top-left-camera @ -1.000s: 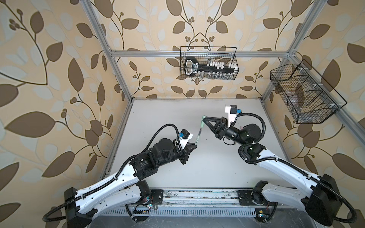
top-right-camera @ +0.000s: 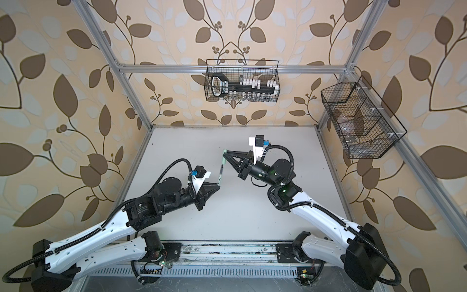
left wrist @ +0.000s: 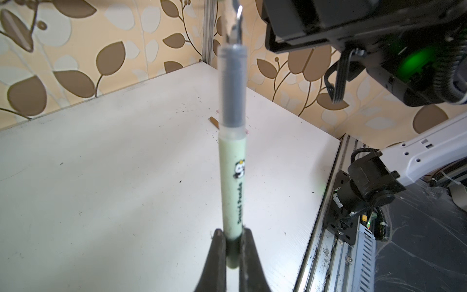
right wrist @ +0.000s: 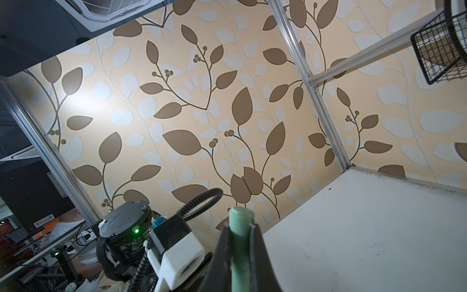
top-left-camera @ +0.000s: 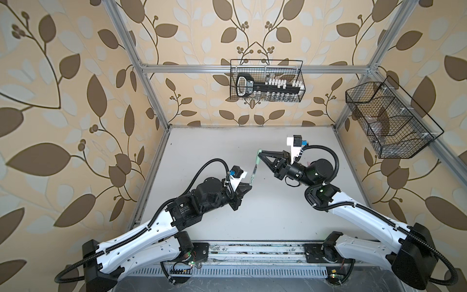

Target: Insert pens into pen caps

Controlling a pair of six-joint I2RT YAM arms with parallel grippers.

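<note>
A light green pen (left wrist: 232, 185) with a grey upper section stands upright in my left gripper, whose fingers are shut on its lower end. Just above it, in the top left view, my right gripper (top-left-camera: 260, 153) is shut on a pale green cap (right wrist: 240, 243), which is upright between its fingertips in the right wrist view. The pen's tip points up at the cap's lower end; whether it is inside the cap I cannot tell.
The white table (top-left-camera: 204, 146) below is mostly clear, with a small brown stick (left wrist: 214, 122) lying toward the back. Wire baskets (top-right-camera: 241, 80) hang on the back and right walls, clear of both arms.
My right gripper has shifted very slightly with the cap in the top left view. My left arm looks unmoved.
</note>
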